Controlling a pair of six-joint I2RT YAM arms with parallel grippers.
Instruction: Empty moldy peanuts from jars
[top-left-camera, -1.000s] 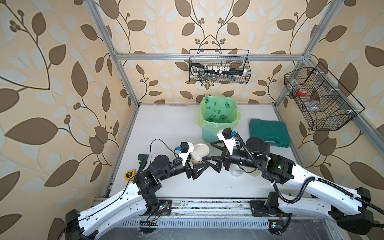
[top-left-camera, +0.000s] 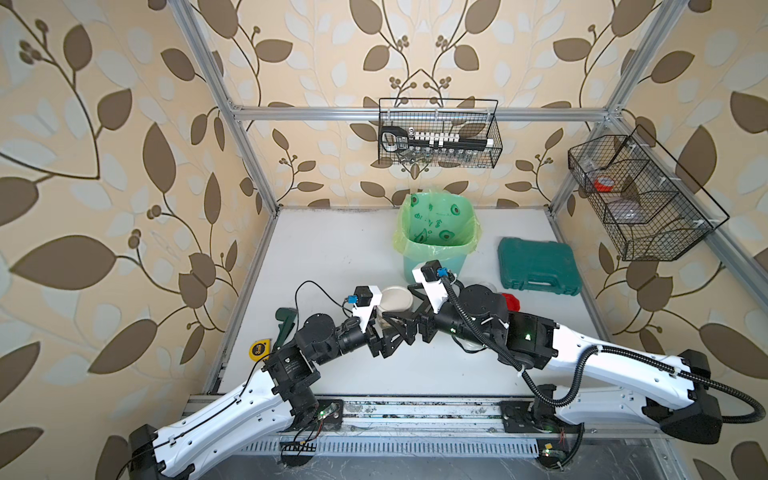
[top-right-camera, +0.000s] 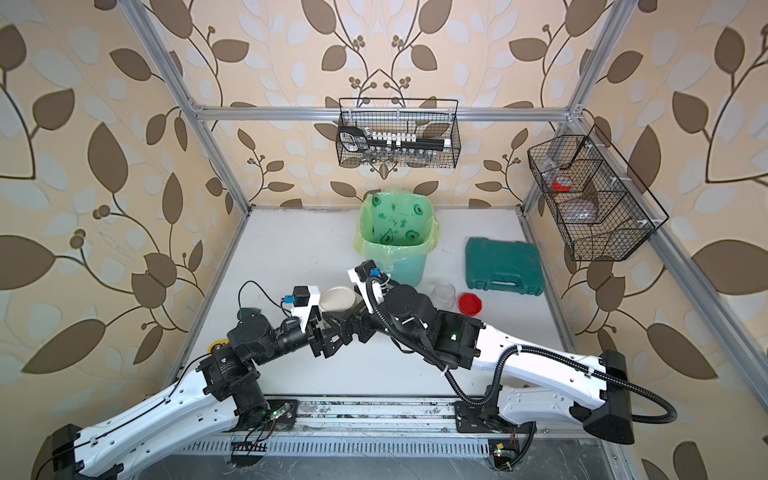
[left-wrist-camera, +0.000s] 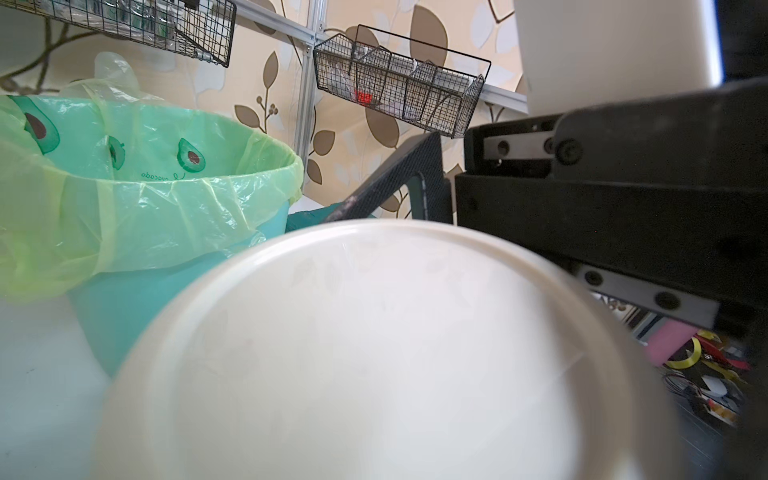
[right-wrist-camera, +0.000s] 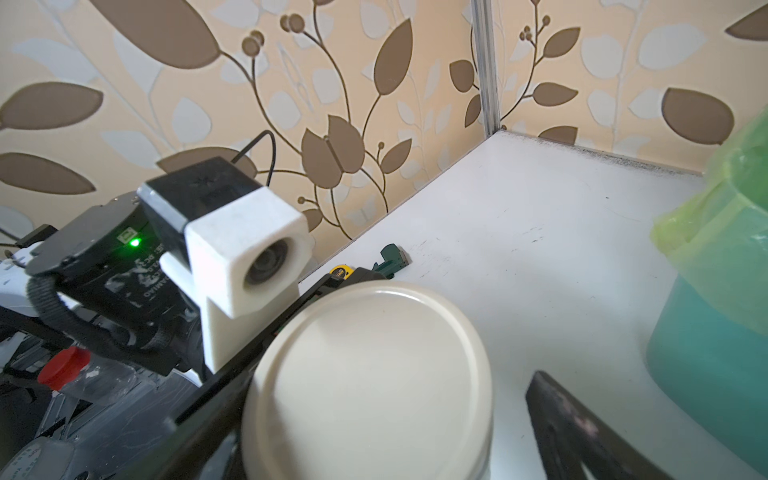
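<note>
A jar with a cream lid (top-left-camera: 395, 297) is between my two grippers at the table's middle; the lid (left-wrist-camera: 384, 360) fills the lower left wrist view and sits centred low in the right wrist view (right-wrist-camera: 366, 384). My left gripper (top-left-camera: 384, 334) is at the jar from the left. My right gripper (top-left-camera: 416, 312) is open, its blurred fingers either side of the lid. The left gripper's fingertips are largely hidden, though the gripper stands open around the jar. A bin with a green liner (top-left-camera: 437, 232) stands behind.
A clear jar (top-right-camera: 444, 294) and red lid (top-right-camera: 470, 303) lie right of the arms, near a teal case (top-right-camera: 504, 264). A tape measure (top-left-camera: 259, 349) and green tool (top-left-camera: 283, 320) lie left. Wire baskets hang on the walls. The back left table is clear.
My right gripper has moved left and down to surround the jar's top. My left gripper and the jar have shifted slightly left.
</note>
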